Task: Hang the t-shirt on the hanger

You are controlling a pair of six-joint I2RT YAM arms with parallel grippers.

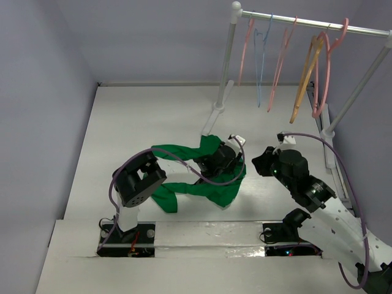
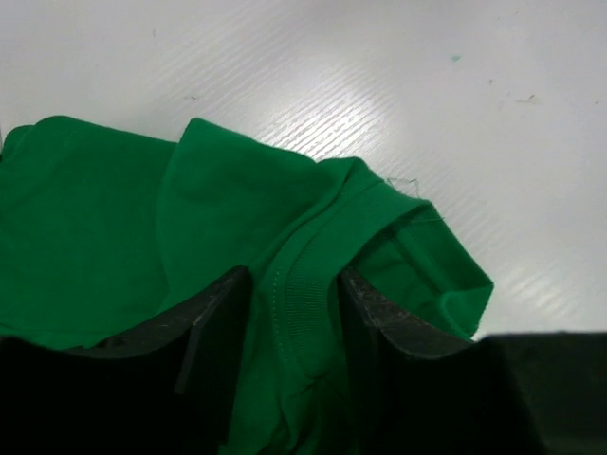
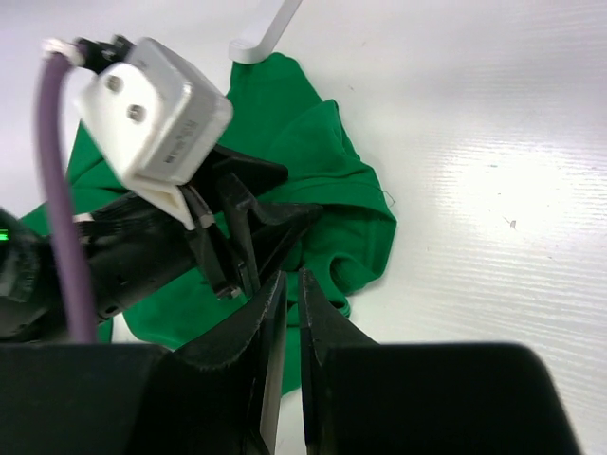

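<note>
A green t-shirt lies crumpled on the white table, partly hidden under my left arm. In the left wrist view its ribbed neckline runs between the parted fingers of my left gripper, which sit low over the cloth on both sides of that band. Whether they touch it, I cannot tell. My right gripper is held to the right of the shirt, its fingers nearly together, and no cloth or hanger shows between them. Overhead, a blue hanger, a tan hanger and several pink ones hang from the rack.
The rack's metal rail spans the back right, and its white left foot reaches close to the shirt. Bare table lies behind and left of the shirt.
</note>
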